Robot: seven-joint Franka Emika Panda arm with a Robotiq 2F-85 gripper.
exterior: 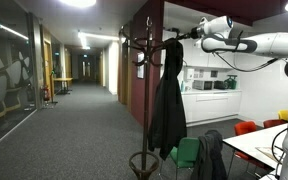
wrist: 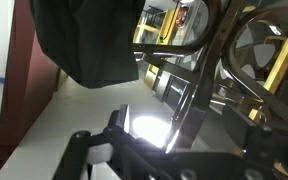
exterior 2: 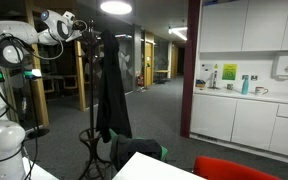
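Observation:
A dark coat (exterior: pixel 169 105) hangs from the upper part of a tall coat stand (exterior: pixel 147 95). In exterior view 2 the same coat (exterior 2: pixel 111 88) hangs to the right of the pole. High beside the top of the stand is my gripper (exterior: pixel 178 34), near the coat's upper end. The wrist view shows my gripper open, its dark fingers apart at the bottom. Beyond them appear the stand's curved hooks (wrist: pixel 189 45) and, at upper left, the dark cloth of the coat (wrist: pixel 89 40). Whether the gripper touches the stand I cannot tell.
A green chair (exterior: pixel 187 152) with dark clothing (exterior: pixel 210 155) over it stands right of the stand's foot. Further right are a white table (exterior: pixel 256 143) and red chairs (exterior: pixel 245 128). White kitchen cabinets (exterior 2: pixel 234 125) line the back. The corridor floor (exterior: pixel 79 125) on the left is clear.

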